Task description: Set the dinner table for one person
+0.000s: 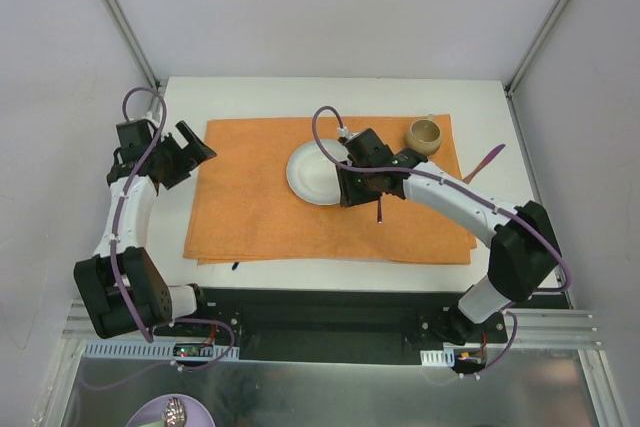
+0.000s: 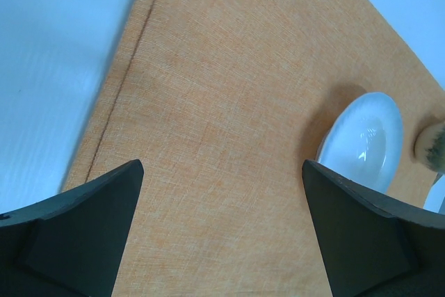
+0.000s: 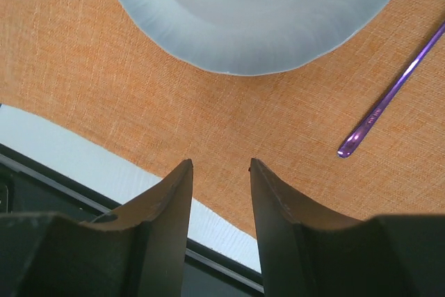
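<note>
A white plate (image 1: 310, 177) lies on the orange placemat (image 1: 250, 197), mid-table. To its right lies a slim spoon, its purple-looking handle (image 3: 389, 95) visible in the right wrist view, its head hidden in the top view. A brown cup (image 1: 423, 137) stands at the mat's back right. My right gripper hangs open over the plate's near-right side, nothing between its fingers. My left gripper (image 1: 193, 150) is open over the mat's left edge, empty; the plate (image 2: 365, 144) and cup (image 2: 431, 147) show in its wrist view.
A purple-handled utensil (image 1: 484, 165) lies on the white table at the right. A purple bowl (image 1: 160, 412) holding metal items sits beyond the front edge at bottom left. The mat's left part is clear.
</note>
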